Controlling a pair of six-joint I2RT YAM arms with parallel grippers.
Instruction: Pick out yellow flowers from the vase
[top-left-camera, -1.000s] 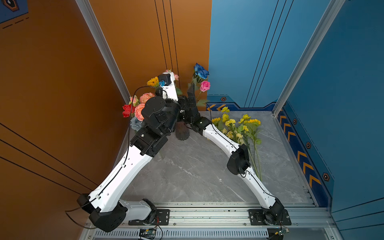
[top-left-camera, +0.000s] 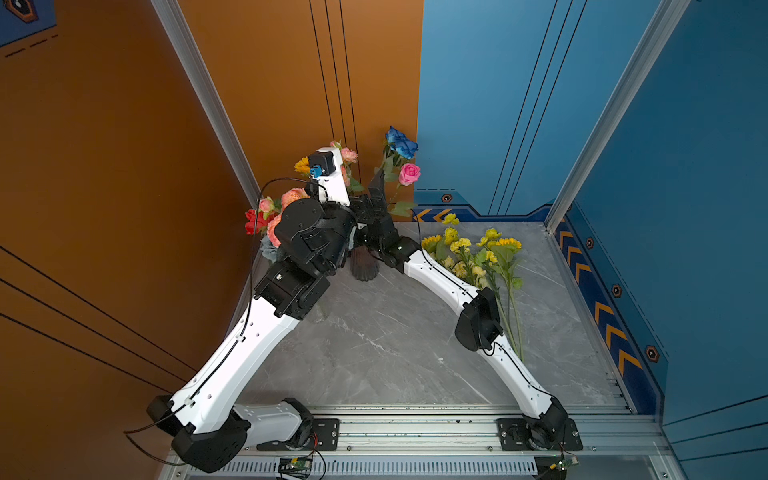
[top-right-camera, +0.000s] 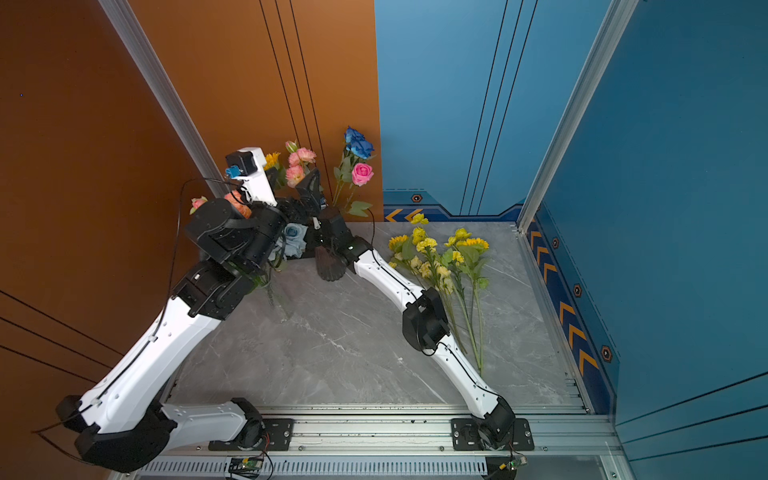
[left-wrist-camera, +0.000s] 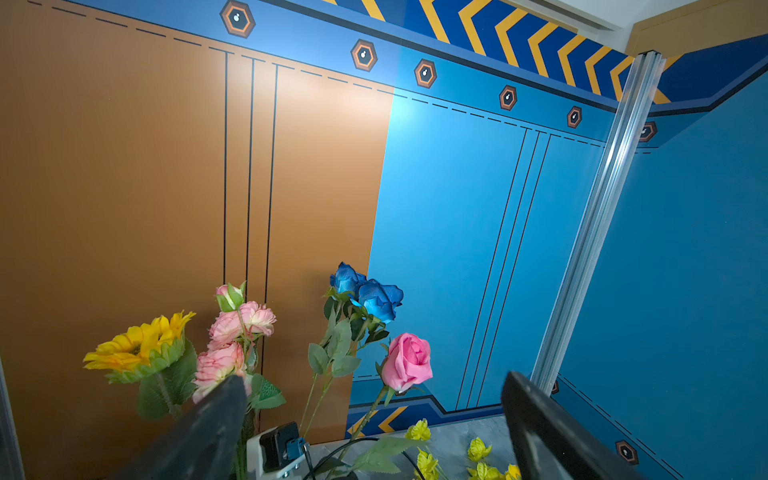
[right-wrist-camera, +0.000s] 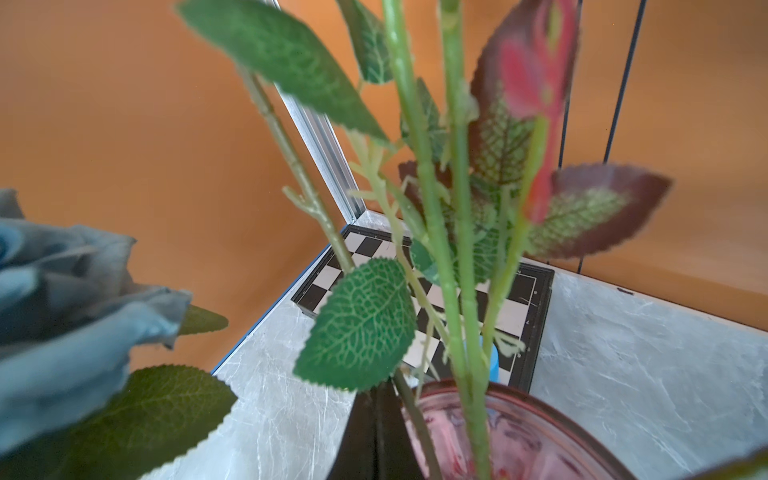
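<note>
The dark vase (top-left-camera: 364, 268) stands at the back centre, partly hidden by both arms, holding pink, red, blue and other flowers. A sunflower (left-wrist-camera: 140, 348) rises among them, left of pink roses (left-wrist-camera: 244, 328) and a blue rose (left-wrist-camera: 376, 300). My left gripper is high at the bouquet, fingers apart and blurred at the bottom of its wrist view, facing the sunflower and roses. My right gripper is shut, low among the stems beside the vase's pink rim, with nothing seen in its fingers. Yellow flowers (top-left-camera: 492, 256) lie on the table to the right.
A checkered board (right-wrist-camera: 520, 320) lies behind the stems in the right wrist view. The front middle of the grey table (top-left-camera: 384, 352) is clear. Orange and blue walls close in the back and sides.
The left arm has shifted slightly leftward and toward the front over the last second, and flower heads around it have shifted a little. The right arm is nearly still.
</note>
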